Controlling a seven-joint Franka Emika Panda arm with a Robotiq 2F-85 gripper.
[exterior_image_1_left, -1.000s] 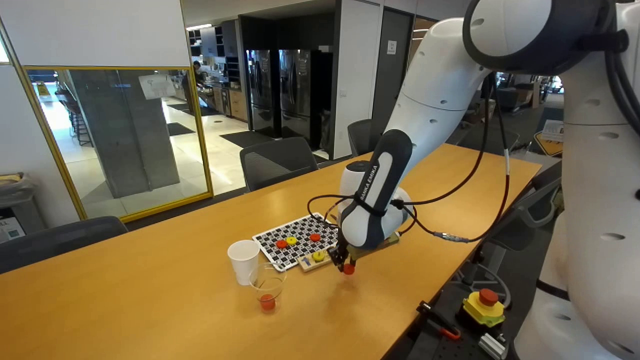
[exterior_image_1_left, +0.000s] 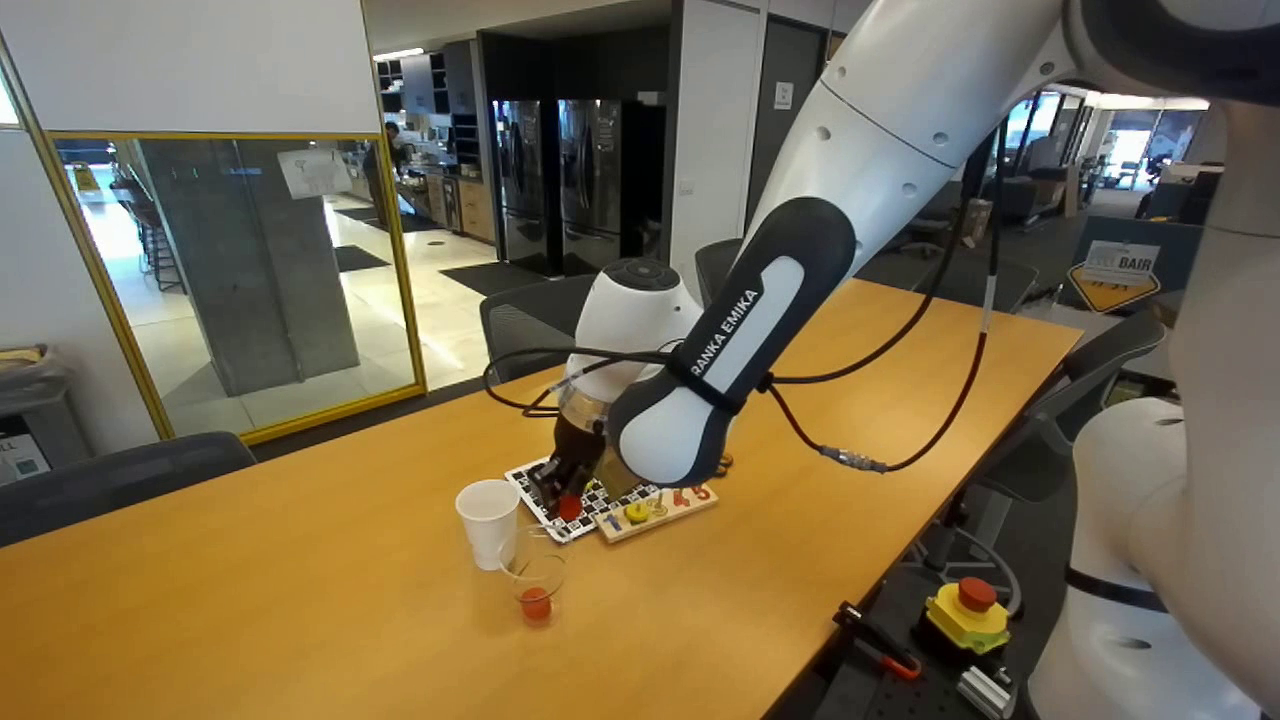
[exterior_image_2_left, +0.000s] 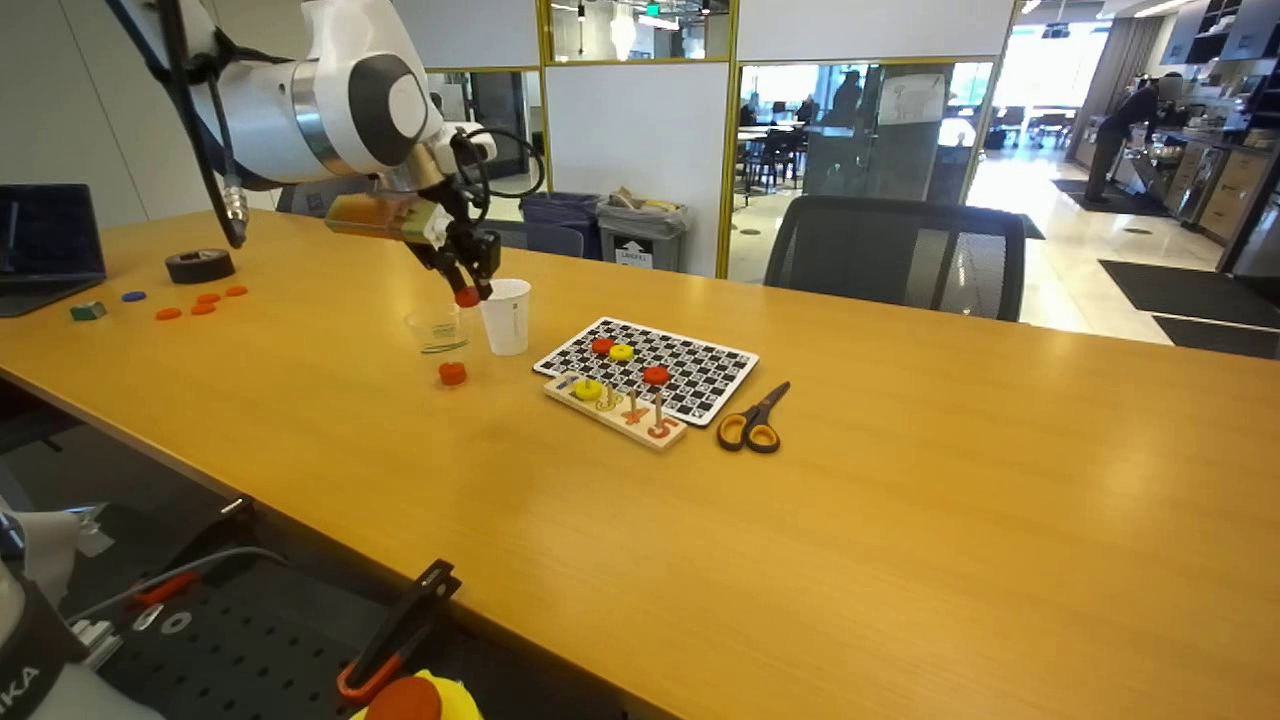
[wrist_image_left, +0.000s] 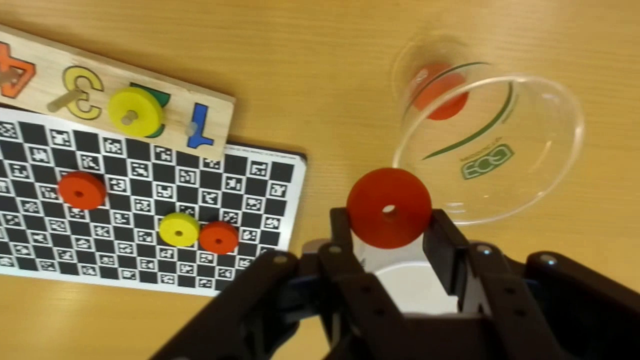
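Note:
My gripper is shut on a red disc (wrist_image_left: 384, 198) with a hole in its middle, gripped by its two sides. The disc hangs above the table, close to the rims of two cups. One is a clear plastic cup (wrist_image_left: 489, 210) with a red disc (wrist_image_left: 441, 99) at its bottom. The other is a white paper cup (exterior_image_2_left: 509, 318), mostly behind the gripper in the wrist view. A wooden number board (wrist_image_left: 180, 114) has a yellow disc (wrist_image_left: 135, 112) on its second peg. On the checkered board (wrist_image_left: 294, 198) lie two red discs and one yellow disc (wrist_image_left: 178, 229).
Black and orange scissors (exterior_image_2_left: 752, 422) lie beside the checkered board. Toward the laptop (exterior_image_2_left: 48, 246) are a roll of black tape (exterior_image_2_left: 200, 265), several orange discs and a green block (exterior_image_2_left: 88, 311). The table's right half in exterior view 2 is clear.
With the red disc in its grip, my gripper has moved left and up in exterior view 1, from in front of the number board toward the cups. The cups have stayed put.

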